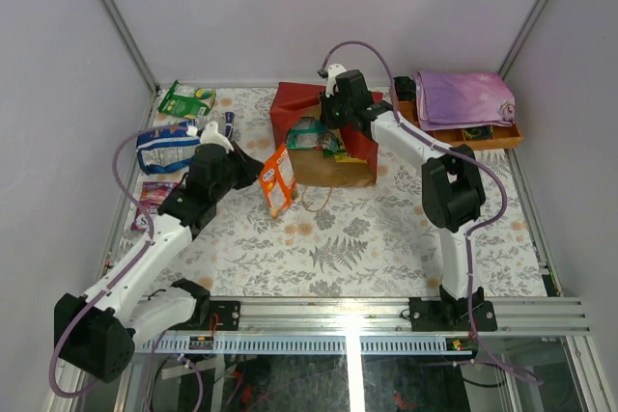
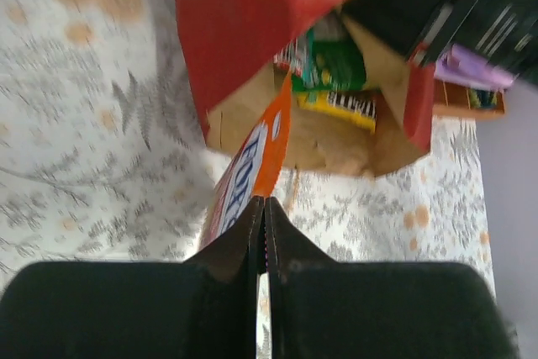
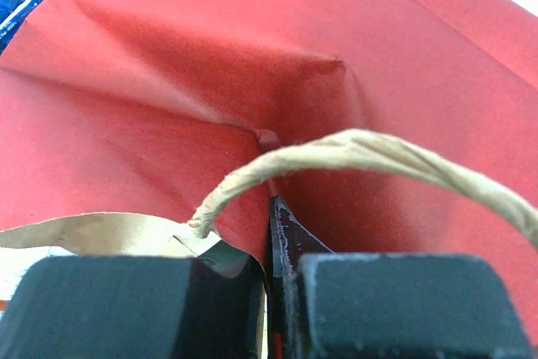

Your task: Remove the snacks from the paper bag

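Note:
The red paper bag (image 1: 294,103) lies open toward the front, with green packs (image 1: 307,134) and a yellow pack (image 2: 336,111) inside. An orange snack pack (image 1: 277,180) hangs outside it at the bag's left front, with my left gripper (image 1: 257,171) shut on it; in the left wrist view the pack (image 2: 244,178) rises from the closed fingertips. My right gripper (image 1: 328,113) is at the bag's top right; in the right wrist view it is shut on the bag's red paper (image 3: 168,157), beside the twisted handle (image 3: 361,145).
At left lie a green pack (image 1: 186,100), a blue striped pack (image 1: 164,151) and a pink pack (image 1: 150,205). A wooden box (image 1: 502,137) with purple cloth (image 1: 463,94) stands back right. The front right table is clear.

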